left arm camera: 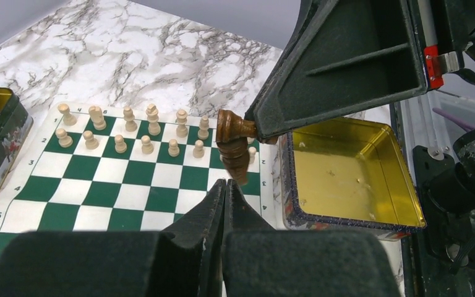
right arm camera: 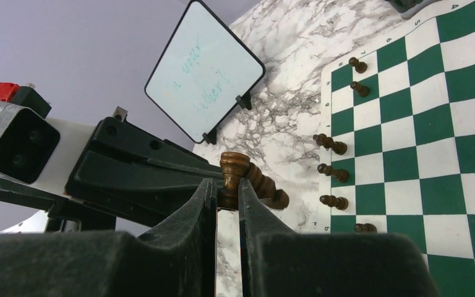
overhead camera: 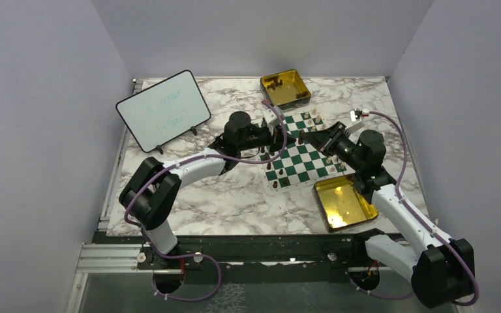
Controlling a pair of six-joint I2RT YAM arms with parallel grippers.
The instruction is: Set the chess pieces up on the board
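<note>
Over the green-and-white chessboard (left arm camera: 130, 192), my right gripper is shut on a brown chess piece (left arm camera: 232, 139), held sideways in the air. My left gripper is shut just below and beside that piece in its own view, with nothing seen between its fingers. White pieces (left arm camera: 153, 124) stand in rows along one side of the board. Several brown pieces (right arm camera: 337, 174) stand along the opposite side, partly hidden by the left arm in the top view.
A gold tin (overhead camera: 290, 88) with brown pieces is at the back. An empty gold tin (overhead camera: 342, 199) lies at the near right. A whiteboard (overhead camera: 163, 109) stands at the left on marble, with clear table in front of it.
</note>
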